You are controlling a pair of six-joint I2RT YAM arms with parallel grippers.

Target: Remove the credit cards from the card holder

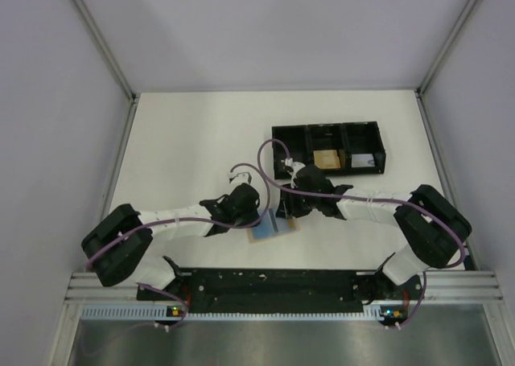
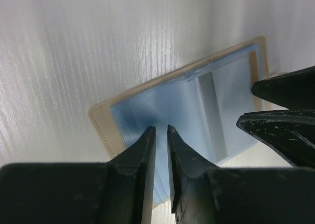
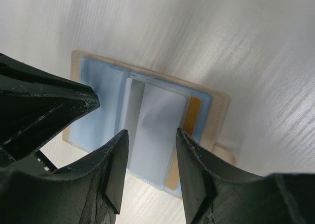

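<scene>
The card holder [image 1: 273, 228], tan-edged with light blue and white cards and an orange one at one end, lies flat on the table between both arms. My left gripper is low over its blue half, fingertips close together; whether they grip the holder or a card is unclear. My right gripper stands open over the white card [image 3: 157, 125], one fingertip beside the orange card [image 3: 191, 114]. The other gripper's black fingers show at the edge of each wrist view.
A black compartment box [image 1: 328, 129] with tan and white contents sits behind the right arm. The back left of the table [image 1: 193, 133] is clear.
</scene>
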